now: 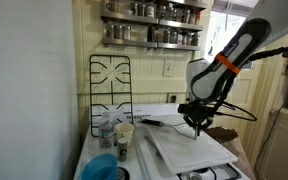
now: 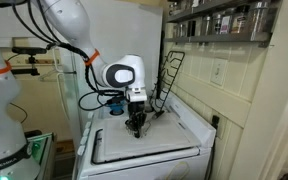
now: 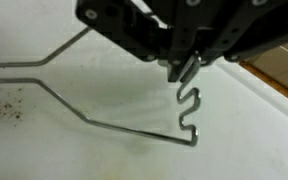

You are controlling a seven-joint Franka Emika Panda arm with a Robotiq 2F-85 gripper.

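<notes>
A wire masher-like tool with a black handle (image 1: 153, 122) lies over the white board on the stove. Its bent metal wire (image 3: 144, 132) and wavy end (image 3: 192, 128) fill the lower middle of the wrist view. My gripper is at the top of that wavy end, its fingers shut on the wire. In exterior view 1 the gripper (image 1: 196, 133) points down, low over the board. From the other side, the gripper (image 2: 135, 128) hides most of the tool. Whether the wire touches the board cannot be told.
The white board (image 1: 189, 158) is mostly bare, with brown crumbs (image 3: 6, 108) on it. To its left stand a blue bowl (image 1: 100, 168), a clear bottle (image 1: 106, 133) and a cream cup (image 1: 125, 129). A black rack (image 1: 110, 85) leans against the back wall.
</notes>
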